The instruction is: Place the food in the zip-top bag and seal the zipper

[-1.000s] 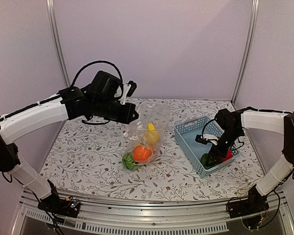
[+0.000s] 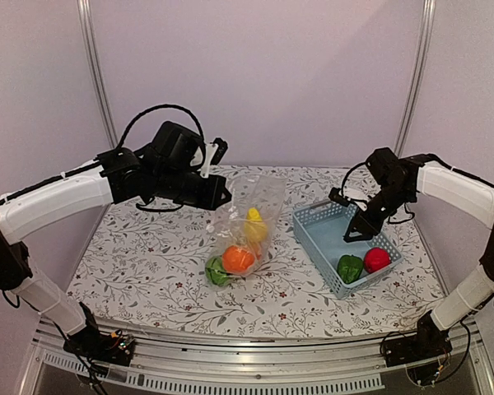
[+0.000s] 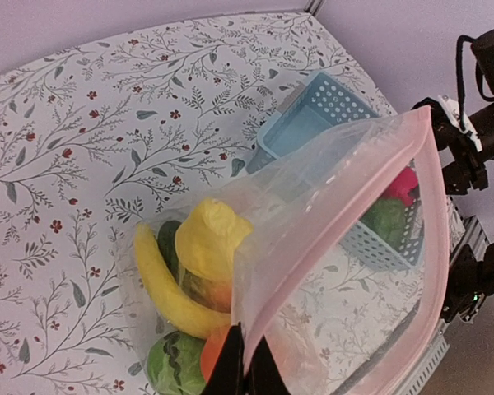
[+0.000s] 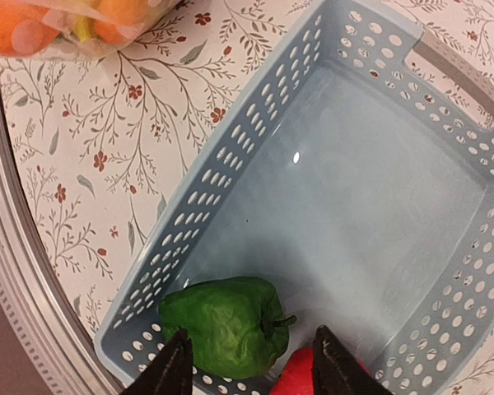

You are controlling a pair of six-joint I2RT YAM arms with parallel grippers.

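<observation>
My left gripper is shut on the rim of the clear zip top bag point(image 3: 346, 197), holding it up with its mouth wide open. Through the plastic show a yellow pepper point(image 3: 210, 240), a banana point(image 3: 166, 284), an orange item point(image 2: 238, 259) and something green point(image 3: 174, 364) at the bottom. In the blue basket lie a green pepper point(image 4: 226, 325) and a red round food item point(image 4: 309, 374), side by side. Above them my right gripper stands open, its fingers apart and nothing held between them.
The perforated basket point(image 2: 317, 259) stands on the right of the table; its far part is empty. Flower-patterned cloth point(image 2: 140, 263) covers the table, clear on the left and in front. A metal rail point(image 2: 255, 350) runs along the front edge.
My right gripper was down at the green pepper and has risen away from it toward the basket's middle. The pepper stays in the basket. The left arm and bag hold their place.
</observation>
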